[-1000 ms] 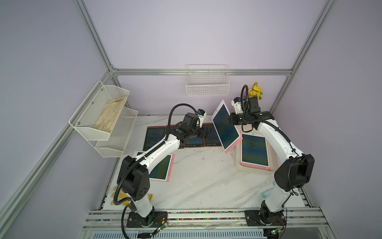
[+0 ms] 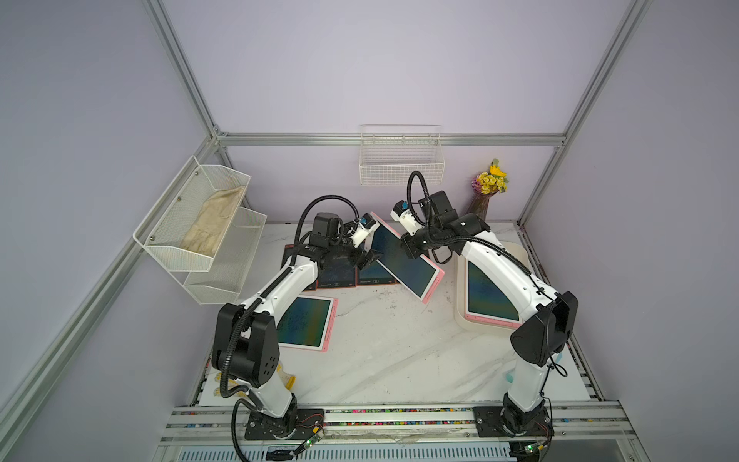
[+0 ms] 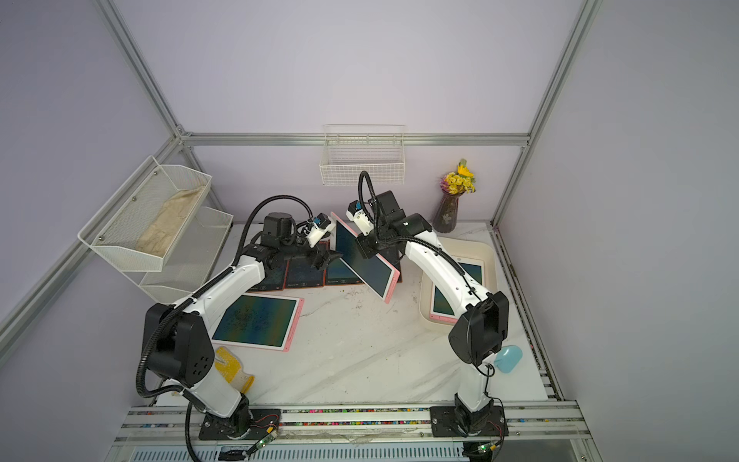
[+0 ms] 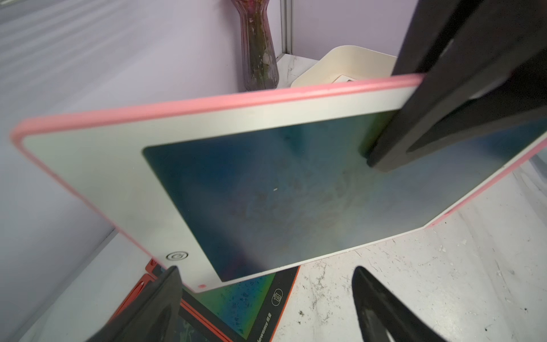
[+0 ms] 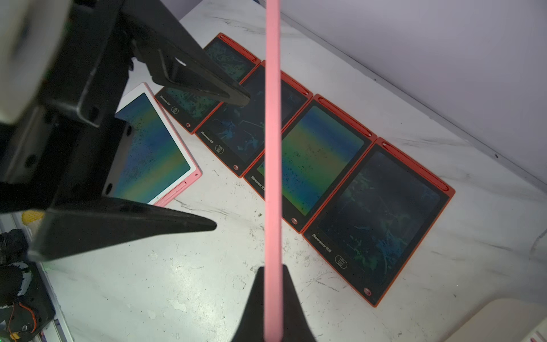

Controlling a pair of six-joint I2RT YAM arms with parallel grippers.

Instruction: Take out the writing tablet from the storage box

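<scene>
A pink-and-white writing tablet [image 2: 402,258] hangs tilted above the table, held by my right gripper [image 2: 409,245], which is shut on its edge; in the right wrist view it shows edge-on. My left gripper is open just beside the tablet's lower left corner, nothing between its fingers. The cream storage box [image 3: 484,250] at the right holds another pink tablet [image 2: 490,292].
Several red-edged tablets [image 5: 377,222] lie in a row at the back. A pink tablet [image 3: 254,322] lies front left. A flower vase [image 3: 448,211] stands back right, a white rack [image 3: 154,215] at left. The front middle is clear.
My right gripper has carried the tablet left and down, away from above the box, tilting it further. My left arm has drawn slightly left.
</scene>
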